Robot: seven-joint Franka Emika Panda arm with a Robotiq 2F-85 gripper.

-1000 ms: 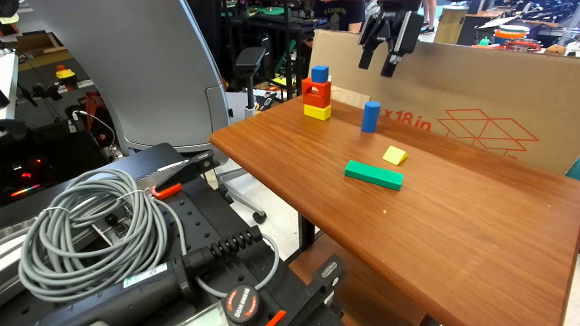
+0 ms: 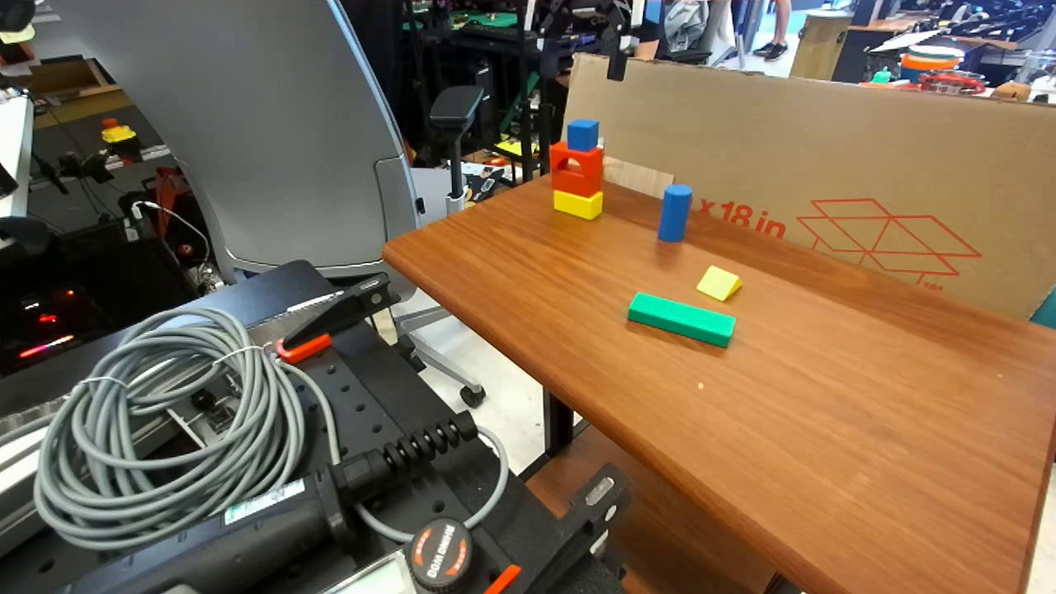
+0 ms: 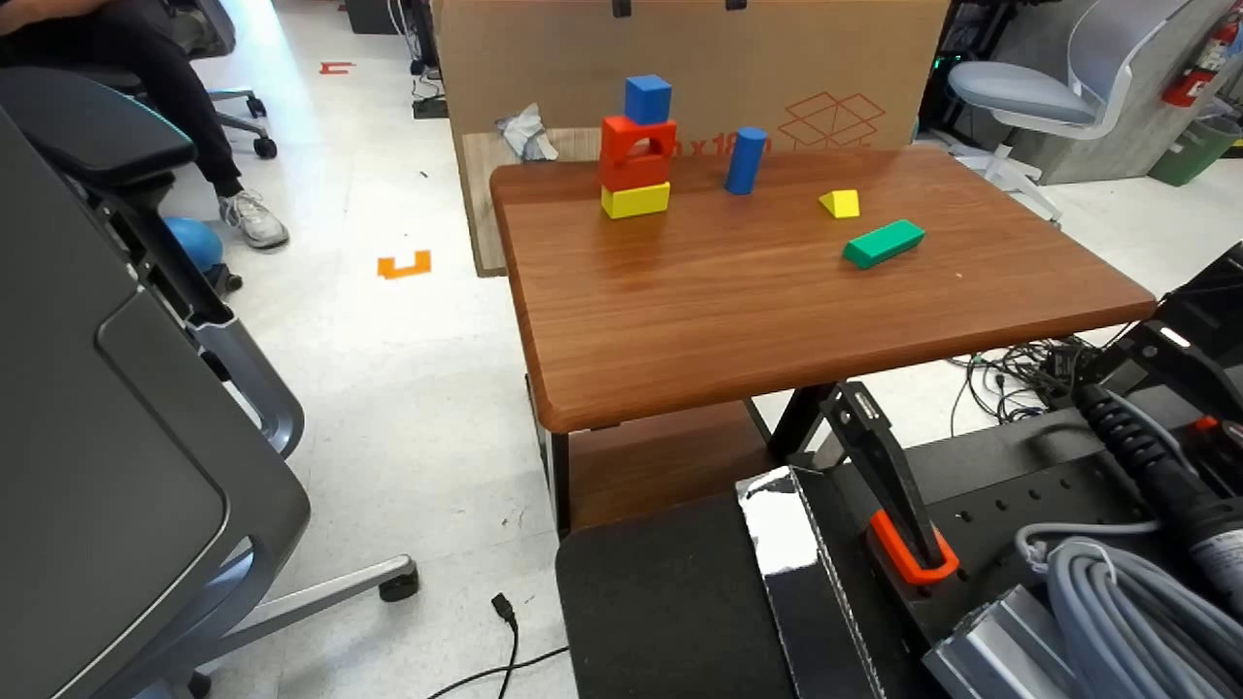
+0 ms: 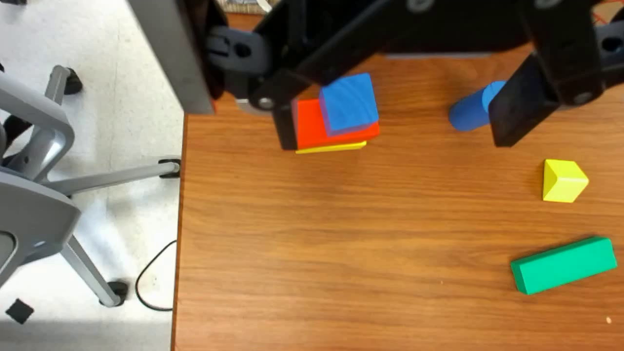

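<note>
My gripper stands open, its fingers spread wide with nothing held between them. In exterior view 1 it hangs high above the tower at the table's far left corner. That tower is a blue cube (image 2: 583,134) on red arch-shaped pieces (image 2: 577,178), with a yellow block (image 2: 578,204) at the bottom. Seen from the wrist, the cube lies between the fingers, nearer the left one. A blue cylinder (image 3: 746,161) is upright to the tower's right. Farther right are a yellow wedge (image 3: 841,204) and a long green block (image 3: 885,244), both lying on the wood.
The brown table (image 2: 822,426) is bare across its front and right. A tall cardboard sheet (image 2: 861,168) stands along its back edge. Near the left end is a grey chair (image 2: 267,129); a black bench with coiled cable (image 2: 178,436) lies in front.
My gripper has moved left and upward in exterior view 1, from above the cylinder to above the tower. The blocks have stayed in place.
</note>
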